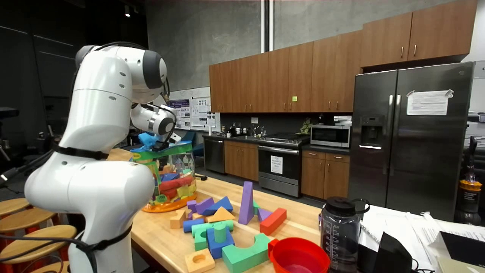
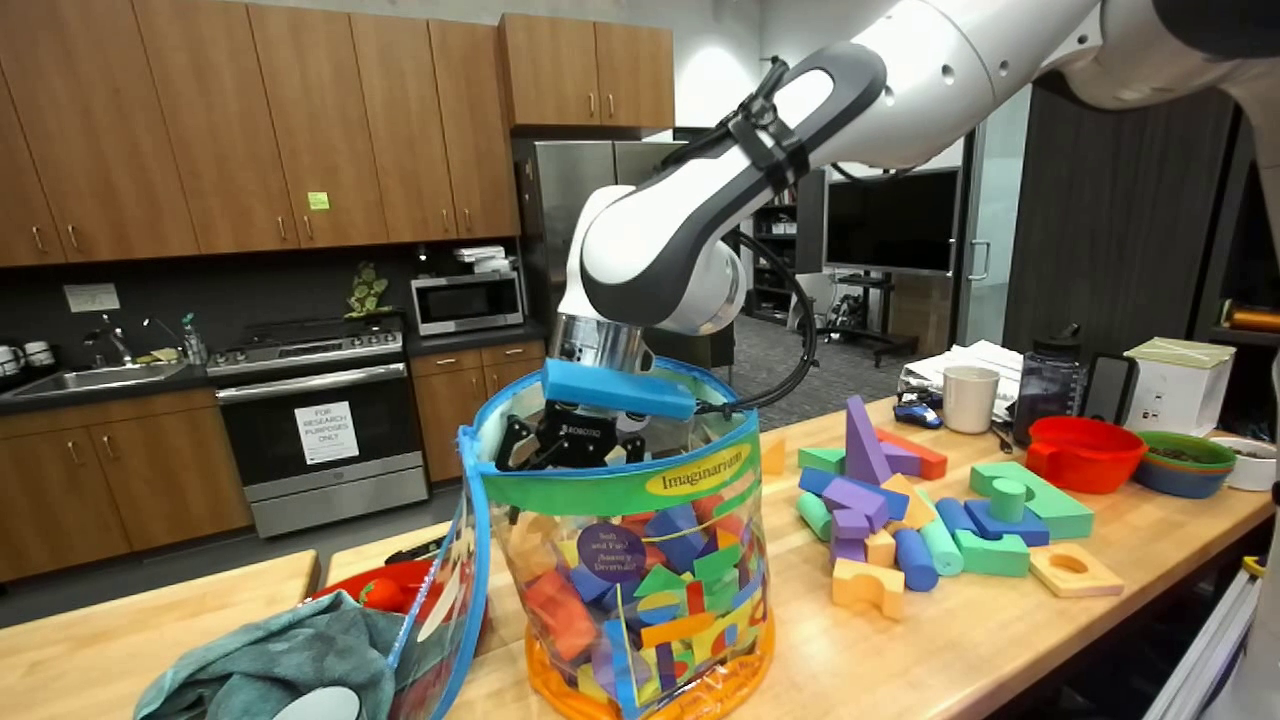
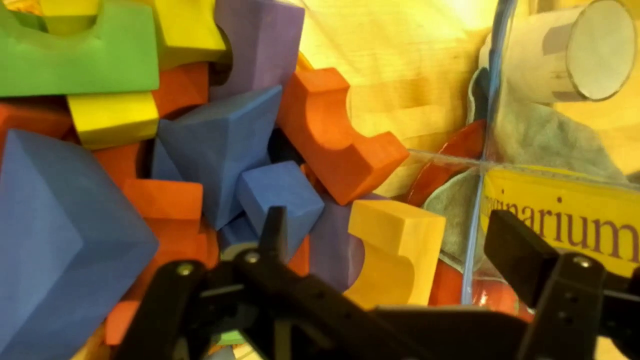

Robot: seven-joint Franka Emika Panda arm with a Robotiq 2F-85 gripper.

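Note:
My gripper is open, its black fingers point(image 3: 276, 231) spread apart above the blocks. Below and between them in the wrist view lie an orange-yellow arch block point(image 3: 399, 240), a small blue cube point(image 3: 282, 195) and a red arch block point(image 3: 336, 135). A large blue block point(image 3: 66, 240) fills the left side. Exterior view 2 has the gripper point(image 2: 573, 438) inside the open top of a clear zip bag point(image 2: 624, 490) with a green band, full of foam blocks. The fingertips are largely hidden there by the bag's rim.
More blocks, among them a tall purple wedge point(image 1: 246, 202) and a green arch point(image 1: 247, 254), lie on the table beside the bag. Past them stand a red cup point(image 1: 298, 257) and a dark bottle point(image 1: 339, 236). A grey-green cloth point(image 2: 282, 660) lies by the bag's open lid.

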